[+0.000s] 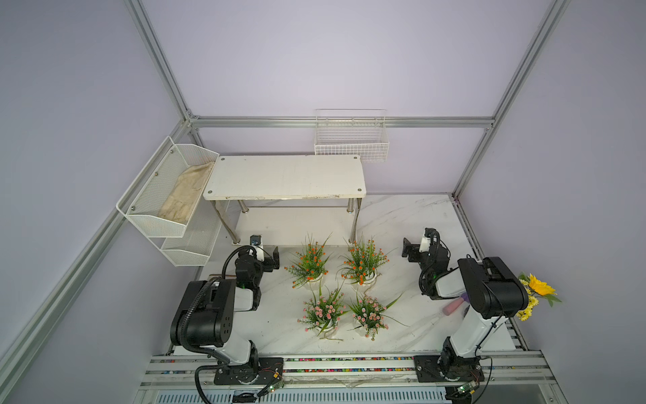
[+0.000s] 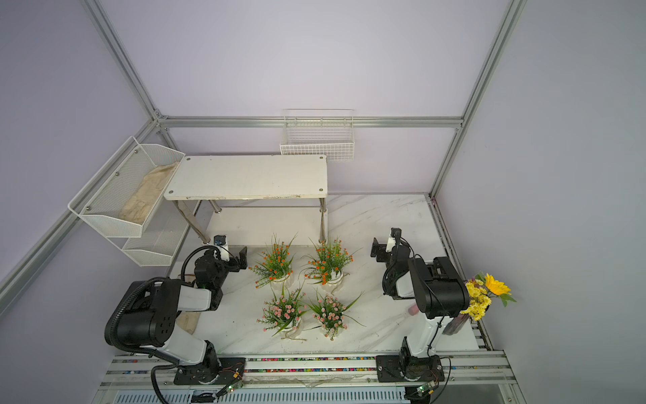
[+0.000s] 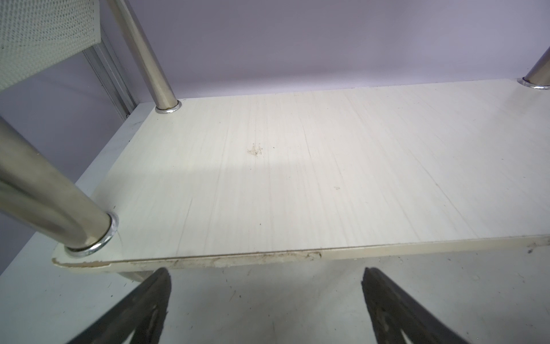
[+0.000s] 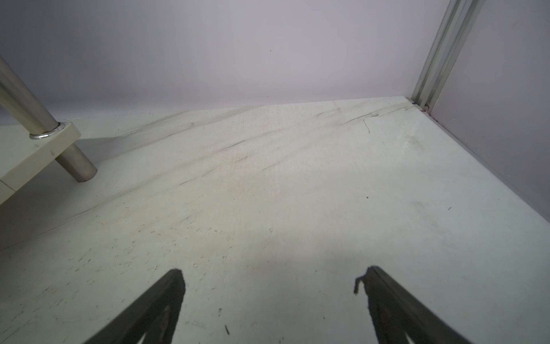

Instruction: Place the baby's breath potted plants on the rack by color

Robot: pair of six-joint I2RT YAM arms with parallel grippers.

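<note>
Two orange-flowered potted plants, a left one and a right one, stand on the table just in front of the rack. Closer to the front edge are two pink-flowered pots, one on the left and one on the right. Behind them the white two-tier rack has a bare top board and a bare lower board. My left gripper, left of the plants, is open and empty, facing the lower board. To the plants' right, my right gripper is open over bare table.
White mesh baskets hang on the left wall, the upper one holding a tan cloth. A wire basket hangs on the back wall. Yellow flowers lie beyond the right arm. The table's back right is clear.
</note>
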